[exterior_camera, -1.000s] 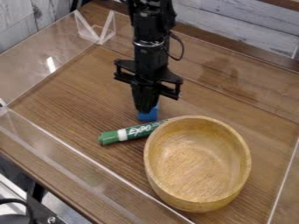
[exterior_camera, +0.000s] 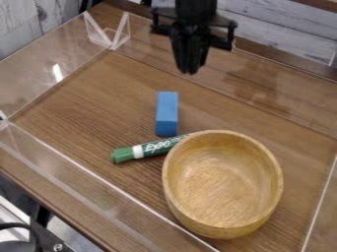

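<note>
My gripper is raised at the top centre of the camera view, small and dark; whether its fingers are open or shut is hard to tell. A blue block lies lengthwise on the wooden table, below and left of the gripper and apart from it. A green tube with white markings lies diagonally just below the block. A large tan bowl fills the lower right, empty.
The wooden table has clear room on the left and at the upper right. A clear object stands at the upper left. A dark cable shows at the lower left.
My gripper has moved up and back, away from the blue block, which is now uncovered on the table.
</note>
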